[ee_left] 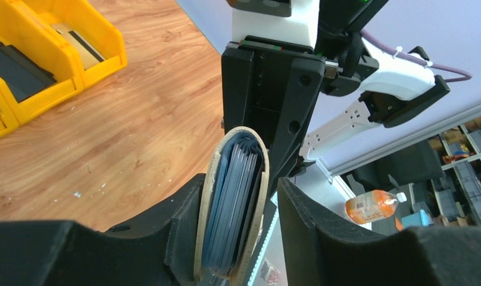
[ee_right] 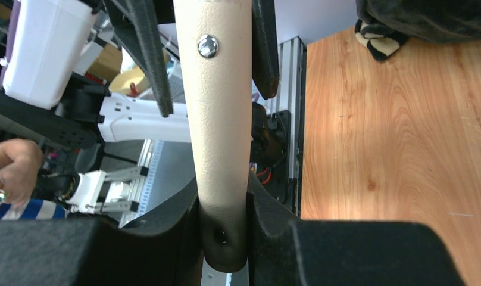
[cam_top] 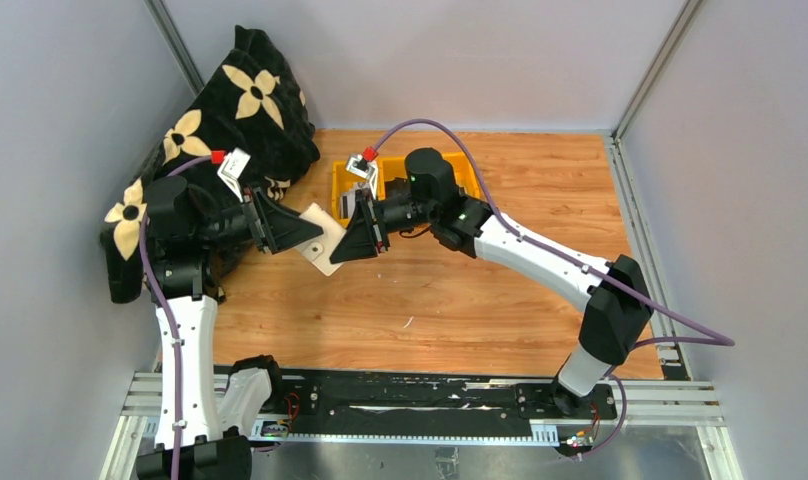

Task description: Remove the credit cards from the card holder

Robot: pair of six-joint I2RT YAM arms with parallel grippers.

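Note:
The cream card holder (cam_top: 320, 240) with a snap button is held in the air between both grippers. My right gripper is shut on it. In the left wrist view the holder (ee_left: 232, 202) shows its open side, with a stack of bluish cards (ee_left: 232, 205) inside. My left gripper has its fingers part open on either side of that card end; whether they touch it I cannot tell.
A yellow compartment bin (cam_top: 460, 168) with dark and grey items stands at the back of the wooden table (cam_top: 540, 200). A black patterned cushion (cam_top: 250, 100) fills the back left. The table's front middle is clear.

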